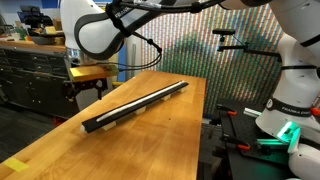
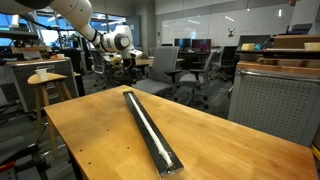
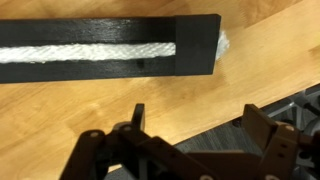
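Note:
A long black channel (image 1: 137, 106) lies on the wooden table with a white rope (image 2: 148, 124) running along its groove. In the wrist view, a black end section of the channel (image 3: 197, 45) covers the rope, and a short white frayed tip (image 3: 223, 44) pokes out past it. My gripper (image 1: 84, 95) hangs above the table's far-left edge, just beyond that end of the channel. It is open, its dark fingers (image 3: 137, 117) spread wide with only table and floor visible between them. Nothing touches the channel.
The wooden table (image 2: 230, 135) has wide clear room around the channel. Its edge runs below the gripper in the wrist view. Office chairs (image 2: 192, 88) stand behind, and a mesh-sided cabinet (image 2: 260, 102) is beyond the table.

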